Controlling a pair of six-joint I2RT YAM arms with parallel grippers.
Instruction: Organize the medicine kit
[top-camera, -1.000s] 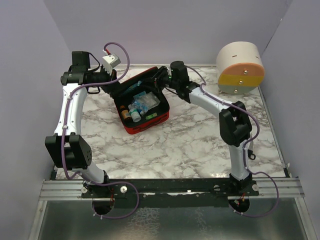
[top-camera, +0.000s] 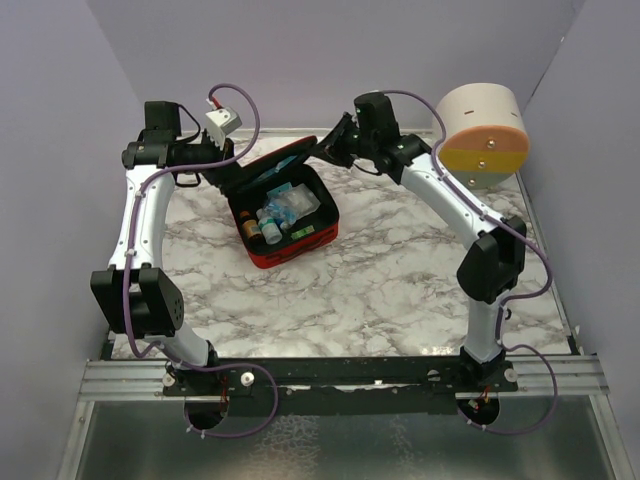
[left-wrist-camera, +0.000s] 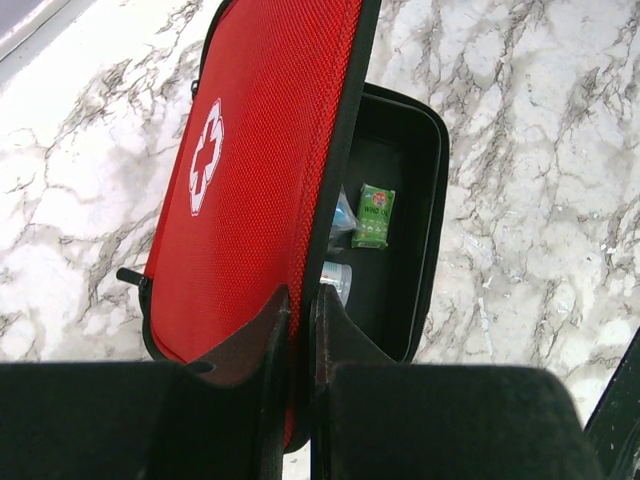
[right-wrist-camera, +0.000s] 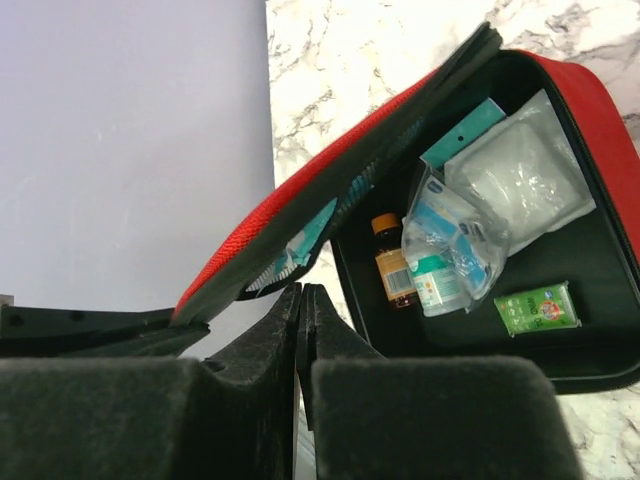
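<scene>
The red medicine kit (top-camera: 295, 247) stands open at the table's back left. Inside are a brown bottle (right-wrist-camera: 395, 270), a white-teal bottle (right-wrist-camera: 438, 290), plastic pouches (right-wrist-camera: 515, 165), a teal box (right-wrist-camera: 462, 133) and a green packet (left-wrist-camera: 373, 215). The red lid (left-wrist-camera: 250, 190), with a white cross, is tilted up, and my left gripper is shut on its edge. My right gripper is shut above the kit at the lid's right end, with nothing visible between its fingers.
A rounded cream cabinet (top-camera: 480, 130) with coloured drawers stands at the back right. The marble table (top-camera: 380, 290) is clear in front and to the right of the kit.
My right arm has risen and shifted right and outward from over the kit's interior. The left gripper and the lid look almost unchanged.
</scene>
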